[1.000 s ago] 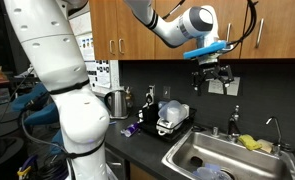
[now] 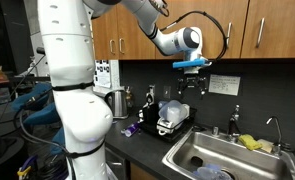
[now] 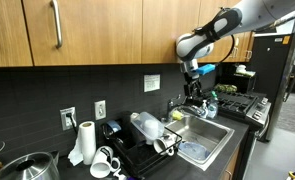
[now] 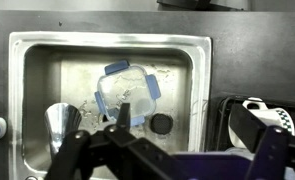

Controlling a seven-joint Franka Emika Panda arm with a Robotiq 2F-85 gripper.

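High over the counter between the drying rack and the sink, my gripper (image 2: 191, 91) points down. In the wrist view its dark fingers stand wide apart at the bottom edge, with nothing between them. Below lies the steel sink (image 4: 27, 100). Inside it are a clear container lid (image 4: 128, 90) with blue clips and the dark drain (image 4: 161, 124). To the sink's side stands the black dish rack (image 3: 137, 152), holding a clear plastic tub (image 3: 147, 125) and a white mug (image 3: 163, 146). No object touches the gripper.
Wooden cabinets (image 2: 137, 35) hang close behind the arm. The faucet (image 2: 234, 122), a yellow cloth (image 2: 249, 141) and bottles line the sink's back edge. More white mugs (image 3: 105, 162) and a paper towel roll (image 3: 87, 142) stand beyond the rack.
In exterior view 1 the arm's upper part and gripper have shifted left, from over the sink's near side toward the rack. Sink and rack contents look unchanged.
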